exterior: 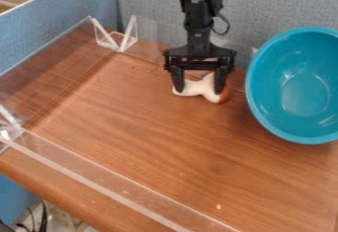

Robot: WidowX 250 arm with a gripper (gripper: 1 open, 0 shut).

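Note:
My black gripper [200, 76] points down near the back middle of the wooden table, its fingers apart over a white object [192, 89] with an orange-red end at the right. The object lies low between and below the fingertips; whether they touch it I cannot tell. A teal bowl [292, 85] stands just right of them.
The wooden table [132, 147] is clear in the front and left. Transparent strips with white brackets [115, 39] run along its edges. A grey padded wall [258, 4] is behind, and a blue panel with a wooden tray is at the left.

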